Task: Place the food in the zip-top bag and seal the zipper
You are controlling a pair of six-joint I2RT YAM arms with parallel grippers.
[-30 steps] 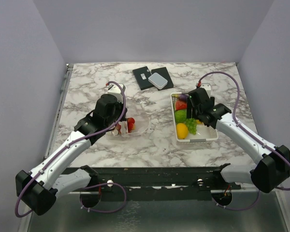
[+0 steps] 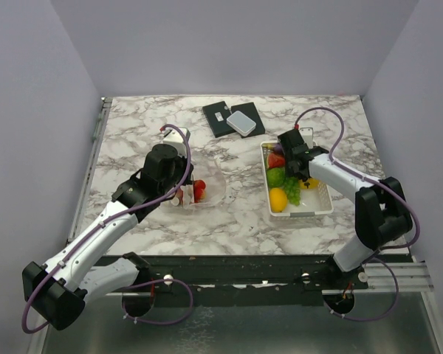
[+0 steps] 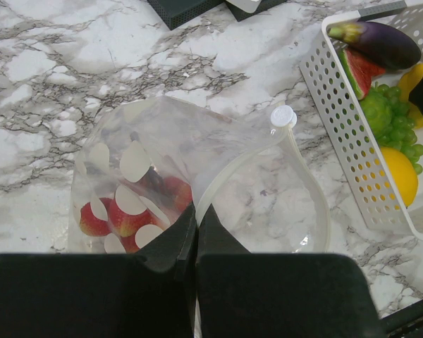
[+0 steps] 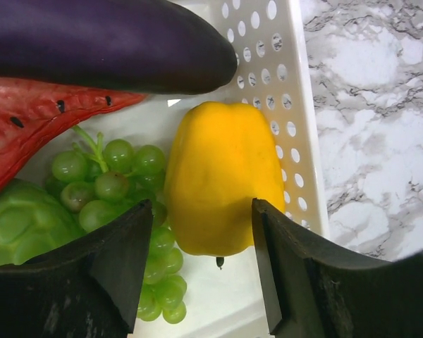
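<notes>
A clear zip top bag (image 3: 261, 197) with red fruit inside lies on the left, its rim pinched in my shut left gripper. My right gripper is part open in the white basket (image 4: 303, 141), its fingers at the near side of a yellow pepper (image 4: 218, 169). Around the pepper are an eggplant (image 4: 113, 49), a watermelon slice (image 4: 28, 120), green grapes (image 4: 113, 183) and a green round vegetable (image 4: 21, 225). A yellow lemon (image 2: 277, 199) sits at the basket's front left.
Dark flat pads (image 2: 218, 122) with a pale lid (image 2: 242, 123) lie at the back. Bare marble table (image 2: 244, 236) separates bag and basket.
My right arm has shifted up and to the left over the basket, its gripper nearer the yellow pepper. The left arm is essentially unchanged.
</notes>
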